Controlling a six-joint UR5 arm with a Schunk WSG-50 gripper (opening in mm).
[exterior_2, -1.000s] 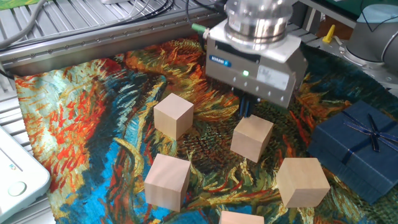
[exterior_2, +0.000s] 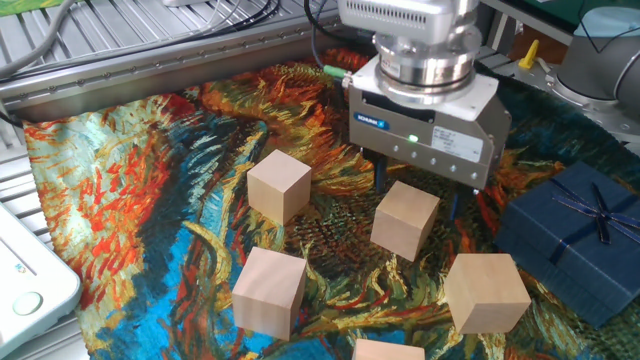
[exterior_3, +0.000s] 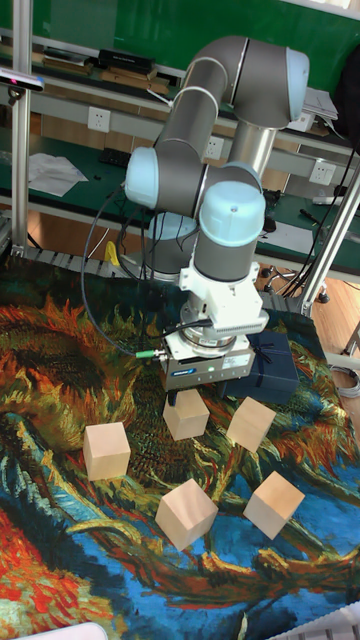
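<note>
My gripper (exterior_2: 416, 204) stands open just behind and above a wooden cube (exterior_2: 404, 222), one dark finger (exterior_2: 379, 172) to the left of it and the other finger (exterior_2: 455, 206) to the right. In exterior view 3 the same cube (exterior_3: 187, 417) is partly covered by the gripper; only one finger shows there, at the cube's left. How deep the fingers reach along its sides I cannot tell. Nothing is clamped. More plain cubes lie around it: one to the left (exterior_2: 280, 187), one at front left (exterior_2: 269, 294), one at front right (exterior_2: 487, 293), and one cut off at the bottom edge (exterior_2: 388, 351).
A dark blue gift box (exterior_2: 575, 240) with a ribbon sits close on the right of the gripper. Patterned cloth (exterior_2: 120, 200) covers the table, bare at the left. A white device (exterior_2: 30, 285) rests at the left edge; a metal rail (exterior_2: 180, 75) runs along the back.
The gripper's fingers have spread from close together to wide apart. The gripper has shifted slightly right, towards the middle cube. The cubes and the box have stayed in place.
</note>
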